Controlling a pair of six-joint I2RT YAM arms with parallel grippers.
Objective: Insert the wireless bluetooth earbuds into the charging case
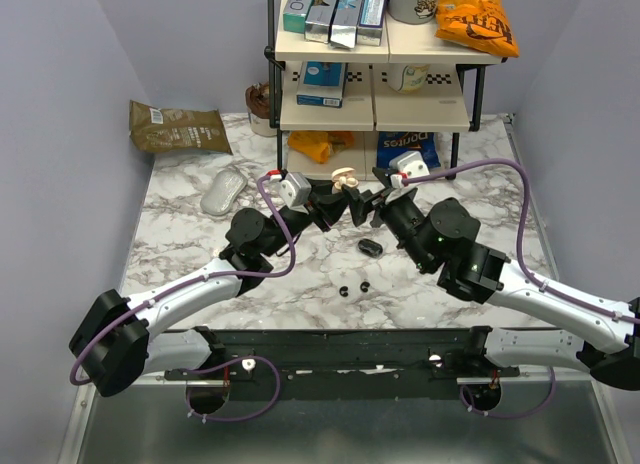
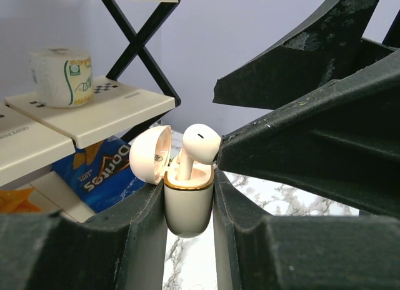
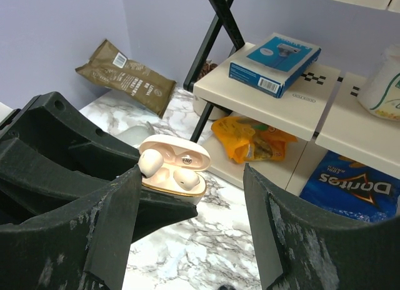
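Note:
My left gripper point(image 1: 335, 196) holds the open white charging case point(image 2: 188, 209), upright with its lid raised, between its fingers. In the left wrist view an earbud point(image 2: 199, 142) stands tilted in the case, its head above the rim, beside a black fingertip of my right gripper point(image 1: 365, 196). The right wrist view shows that earbud point(image 3: 150, 161) higher than a second one point(image 3: 185, 177) seated in the case point(image 3: 174, 191). My right gripper's fingers are parted at the case's side; whether either touches the raised earbud is unclear.
Behind stands a shelf point(image 1: 330, 114) with boxes, bags and a roll. A brown bag point(image 1: 180, 129) and a rounded silver object point(image 1: 223, 192) lie at the left. A dark oval object point(image 1: 370, 247) and two small black pieces lie on the marble table below the grippers.

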